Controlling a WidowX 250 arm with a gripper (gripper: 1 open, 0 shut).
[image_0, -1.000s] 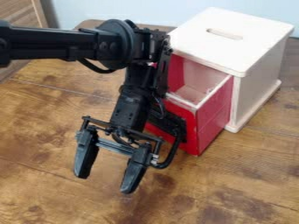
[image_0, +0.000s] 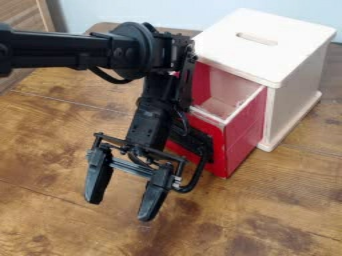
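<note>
My black gripper (image_0: 124, 189) hangs low over the wooden floor in front of a small box, its two fingers apart with nothing between them. The pale wooden box (image_0: 291, 70) has a slot in its top and stands at the upper right. Its red-fronted drawer (image_0: 234, 140) is pulled out toward the front, and the pale inside that shows looks empty. My arm and wrist cover the drawer's left part.
The brown wooden surface (image_0: 254, 220) is clear at the front and left. A wooden panel (image_0: 20, 20) stands at the upper left, and a white wall runs behind.
</note>
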